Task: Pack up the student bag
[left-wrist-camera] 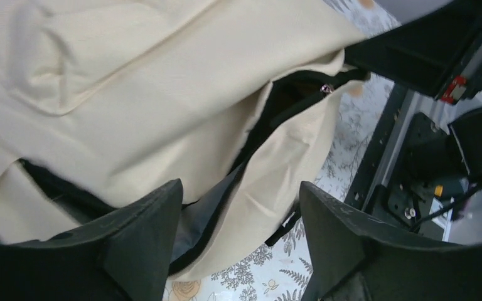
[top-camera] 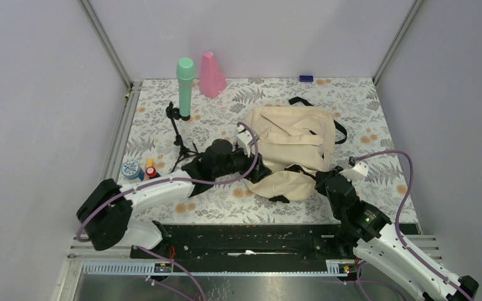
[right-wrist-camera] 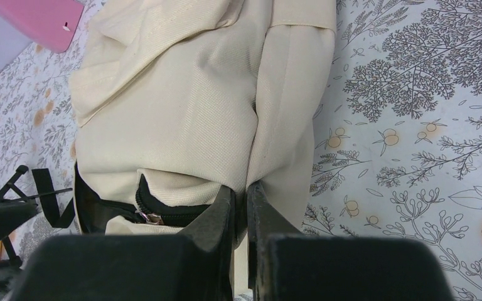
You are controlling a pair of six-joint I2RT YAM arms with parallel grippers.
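A cream cloth bag [top-camera: 289,132] with black straps lies on the patterned table, its zipped mouth facing my arms. In the left wrist view the black-edged opening [left-wrist-camera: 245,163] gapes, showing a dark inside. My left gripper is part open over the near left of the mouth, with a gap between its fingers and nothing gripped. My right gripper is shut on a fold of the bag's cloth at the right end of the mouth. A metal zip pull [right-wrist-camera: 152,218] shows just left of it.
A mint-green microphone [top-camera: 185,88] and a pink case [top-camera: 211,75] stand at the back left. A black tripod [top-camera: 179,135], a blue-lidded jar [top-camera: 132,170] and a red-capped bottle [top-camera: 151,171] are on the left. A small navy box [top-camera: 306,78] lies at the back edge.
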